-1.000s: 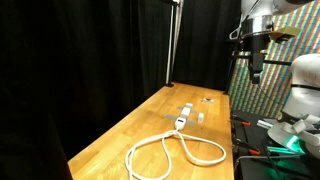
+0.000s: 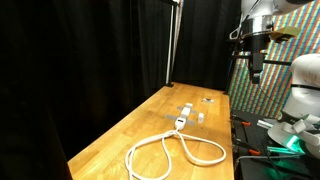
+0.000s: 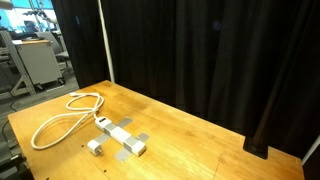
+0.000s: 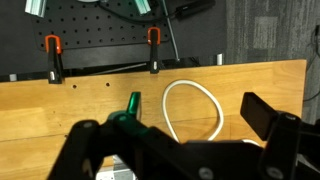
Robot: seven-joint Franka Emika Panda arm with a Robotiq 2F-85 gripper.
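A white power strip lies on the wooden table, its white cord looped over the tabletop. Beside the strip sits a small white block. My gripper hangs high at the table's robot-side edge, well apart from these things. In the wrist view the gripper is open, its dark fingers wide apart and nothing held between them. Part of the cord shows on the table below; the arm's dark parts hide much of the lower view.
Small grey patches lie flat near the strip. A black perforated base plate with clamps borders the table. Black curtains stand behind it. Much of the wooden tabletop beyond the strip is bare.
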